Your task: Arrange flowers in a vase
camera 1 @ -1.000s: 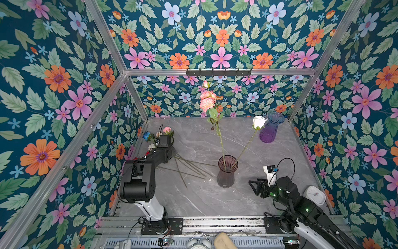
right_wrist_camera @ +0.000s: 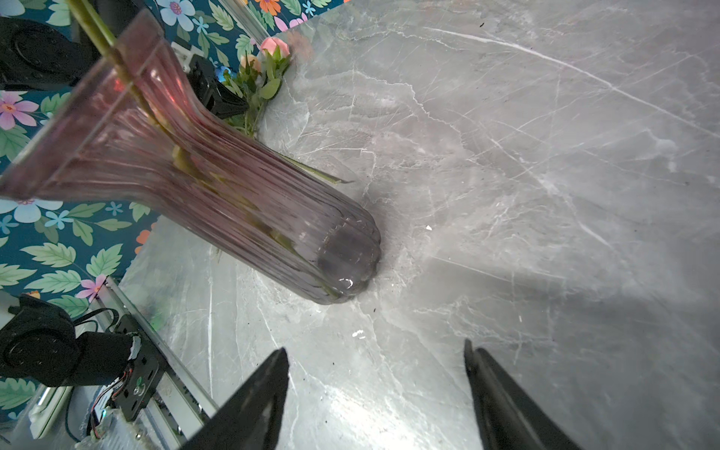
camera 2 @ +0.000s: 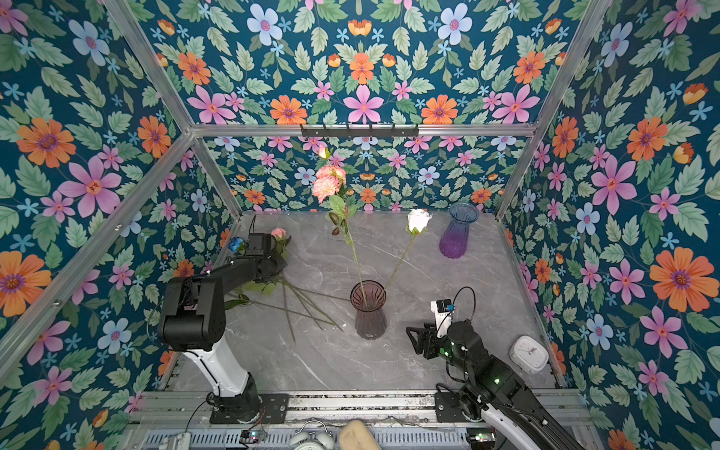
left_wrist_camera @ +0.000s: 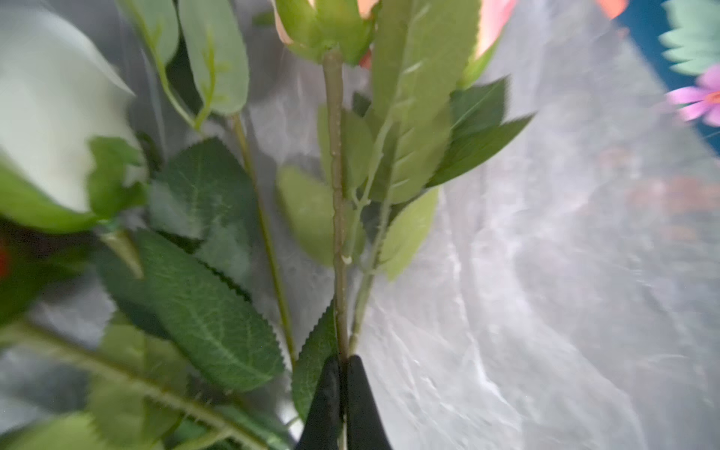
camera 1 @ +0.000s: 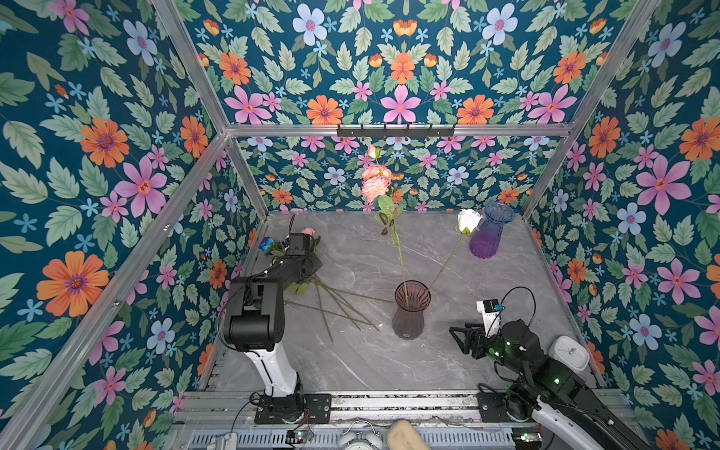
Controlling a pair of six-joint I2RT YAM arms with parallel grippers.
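In the left wrist view, my left gripper is shut, with the thin brown stem [left_wrist_camera: 338, 187] of a peach flower [left_wrist_camera: 322, 18] running down between its fingertips. A white rose [left_wrist_camera: 60, 120] and other leafy stems lie beside it. The mauve ribbed glass vase [camera 1: 408, 318] stands upright mid-table; a tall pink flower [camera 1: 376, 183] and a white rose [camera 1: 468, 220] lean out of it in different directions. To the vase's right, my right gripper is open, nothing between its fingers and apart from the glass.
A blue-purple vase [camera 1: 491, 231] stands at the back right. Several loose stems [camera 1: 337, 300] spread from the pile under my left arm toward the mauve vase. On the right edge sits a small white box [camera 2: 528, 354]. Bare table lies between the two vases.
My left arm has shifted slightly toward the back and right, and the pink flower head near its gripper has moved a little with it. The right arm and both vases look unchanged.
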